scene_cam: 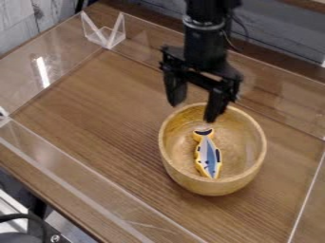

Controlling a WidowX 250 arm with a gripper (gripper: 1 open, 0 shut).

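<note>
A round tan bowl [238, 174] sits right of centre on the wooden table, holding a small orange, white and blue object [208, 156]. My black gripper [200, 102] hangs just above the bowl's back rim, its dark fingers spread open with nothing seen between them. The arm rises from it toward the top of the view.
A clear, V-shaped plastic piece [105, 30] stands at the back left. The left half of the table [89, 114] is otherwise clear. A dark cable lies at the bottom left corner, and the table's back edge runs behind the arm.
</note>
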